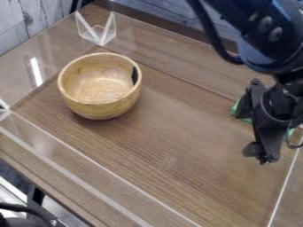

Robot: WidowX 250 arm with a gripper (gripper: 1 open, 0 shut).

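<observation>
My black gripper (263, 142) hangs low at the right, open, in front of a green object (242, 106) that is largely hidden behind it; whether they touch I cannot tell. A light wooden bowl (99, 99) stands empty on the left side of the brown table (154, 168).
A clear folded plastic piece (97, 28) lies at the back left. The table's left edge runs along the left of the view. The middle and front of the table are clear.
</observation>
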